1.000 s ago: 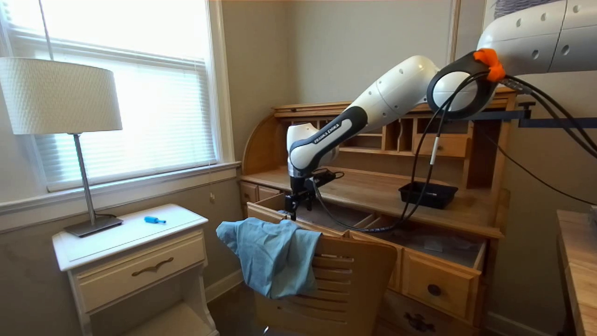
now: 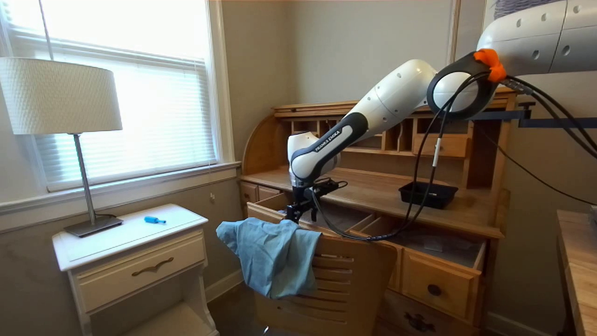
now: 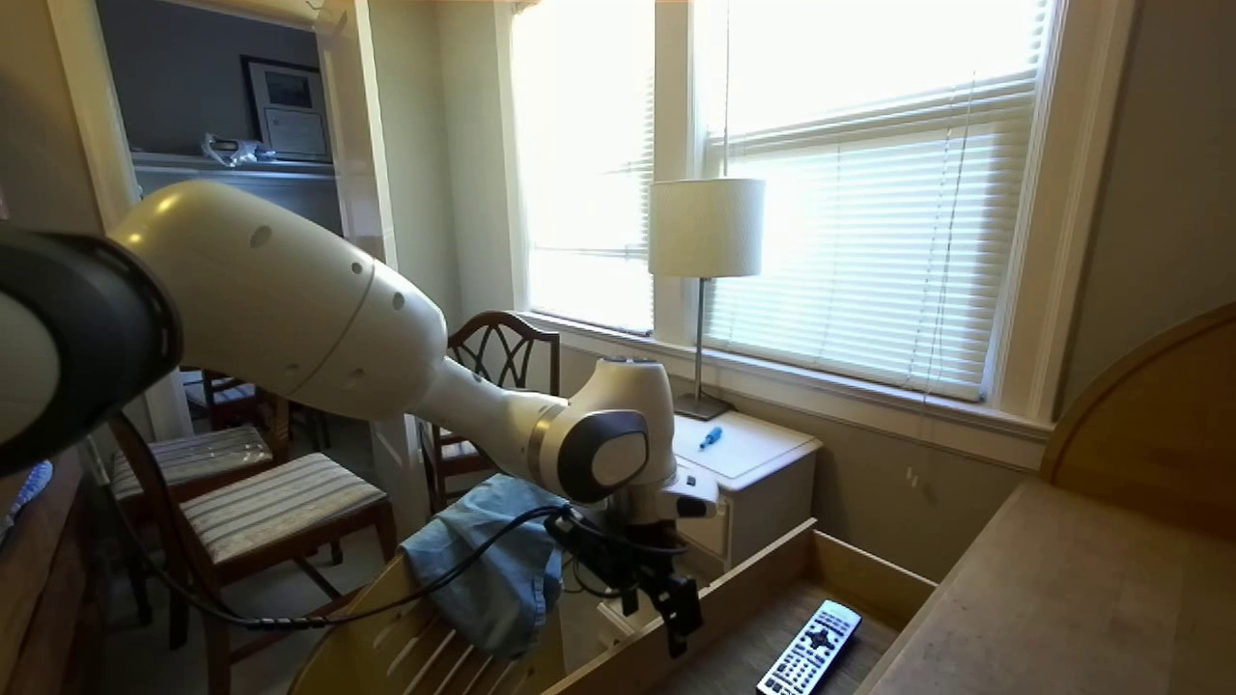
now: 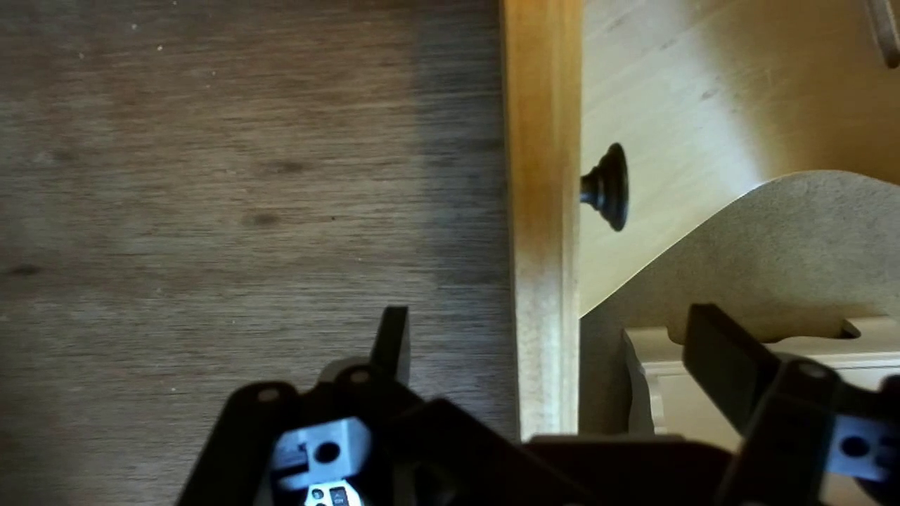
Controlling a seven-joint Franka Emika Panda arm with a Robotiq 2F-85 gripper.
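Observation:
An open wooden drawer (image 4: 544, 253) pulled out of the desk has a dark round knob (image 4: 609, 187) on its front. In the wrist view my gripper stands open, one finger (image 4: 391, 341) over the drawer's inside and the other beyond its front wall. Nothing is held; whether a finger touches the wall I cannot tell. From the second exterior view, the gripper (image 3: 669, 614) hangs at the front board of the drawer (image 3: 753, 602). A silver-grey remote (image 3: 811, 649) lies inside this drawer.
A chair (image 2: 347, 280) with a blue cloth (image 2: 274, 252) over its back stands close before the drawer. A black tray (image 2: 428, 194) sits on the desktop. The white nightstand (image 2: 168, 218) bears a lamp (image 2: 86, 168) and a blue item (image 2: 154, 220).
My arm has come down a little, bringing the gripper lower at the drawer's front. The cloth, chair, tray and nightstand items stay where they were.

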